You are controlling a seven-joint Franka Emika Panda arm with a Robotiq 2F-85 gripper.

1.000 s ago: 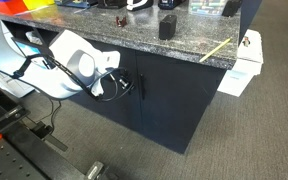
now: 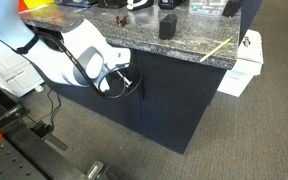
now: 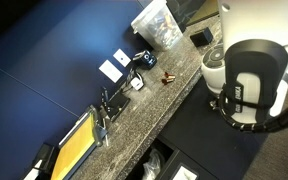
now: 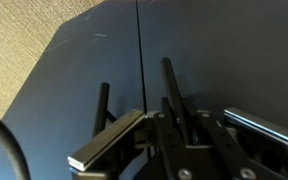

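Note:
Two dark cabinet doors fill most of the wrist view, split by a thin vertical seam. A slim black handle [image 4: 171, 80] on one door runs down between my gripper's fingers. My gripper is shut on this handle, though the grip itself is partly hidden by the finger mechanism. On the other side of the seam stands the second black handle [image 4: 102, 104], clear of the fingers. In exterior view 1, my gripper [image 2: 125, 82] is at the cabinet front, just left of the free handle [image 2: 142, 89]. Exterior view 2 hides the fingers behind the white arm [image 3: 264, 75].
Above the cabinet, the speckled counter [image 2: 189, 48] carries a black block [image 2: 168, 26], a yellow stick [image 2: 216, 48] and other items. A white box [image 2: 242, 65] stands beyond the cabinet's right end. Grey floor [image 2: 239, 130] is bare in front. A dark cable loops by the gripper.
The white wrist of my arm has swung up and to the right, while the fingers stay close to the same spot on the cabinet. No door movement can be made out.

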